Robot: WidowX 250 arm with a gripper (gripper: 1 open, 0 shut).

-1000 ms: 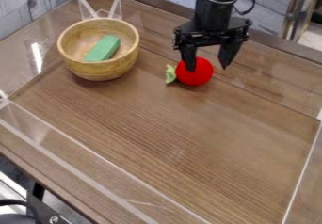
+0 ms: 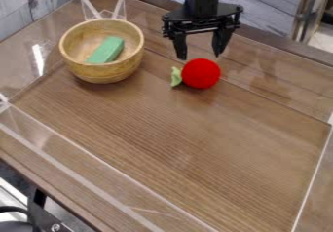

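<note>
The black gripper (image 2: 201, 31) hangs at the top centre, above and behind a red round object (image 2: 201, 74), apart from it; whether its fingers are open is hard to tell. A small green piece (image 2: 176, 78) lies at the left of the red object. A tan bowl (image 2: 90, 71) at the upper left holds a pale green block (image 2: 107, 50).
The wooden tabletop (image 2: 169, 158) is clear across the front and right. Its edges meet grey panels at the upper left and right.
The gripper has moved up and back, away from the red object, and slightly left. The objects on the table look unmoved.
</note>
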